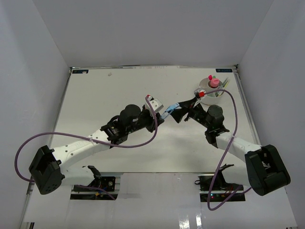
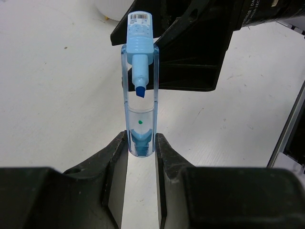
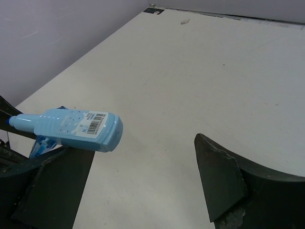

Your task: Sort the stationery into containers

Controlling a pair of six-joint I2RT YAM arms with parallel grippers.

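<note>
A light blue highlighter (image 2: 139, 38) with a barcode label and a dark blue tip points down toward a clear blue-tinted cap (image 2: 141, 119) in the left wrist view. My left gripper is shut on the lower end of this cap. The tip sits inside the cap. My right gripper is open, its gap bare; the highlighter body (image 3: 71, 126) lies by its left finger in the right wrist view. From above, blue plastic (image 1: 170, 109) shows between the left gripper (image 1: 161, 118) and the right gripper (image 1: 177, 114).
A white round container stands at the back right, holding pink and green items. Most of the white table (image 1: 109, 90) is bare, including its left and front areas. Both arms meet near the middle, their fingertips close together.
</note>
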